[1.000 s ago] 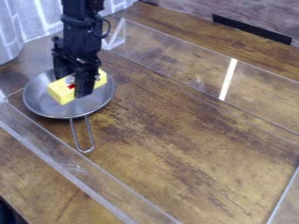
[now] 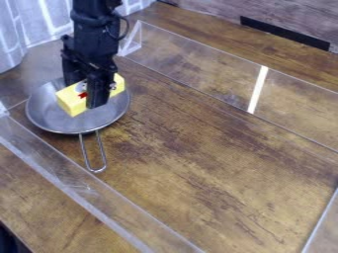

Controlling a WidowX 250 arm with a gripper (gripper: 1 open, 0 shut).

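A grey pan [image 2: 53, 114] with a wire handle [image 2: 94, 164] pointing toward the viewer sits on the wooden table at the left. My black gripper [image 2: 93, 84] reaches down over it from the top, shut on a yellow block [image 2: 73, 100] with a small red mark, held in or just above the pan. The fingertips partly hide the block.
Bare wooden table [image 2: 211, 158] fills the middle and right. Clear plastic panels line the back right and near left. A pale, folded curtain hangs at the back left.
The gripper and yellow block have shifted very slightly to the right. The pan looks unmoved.
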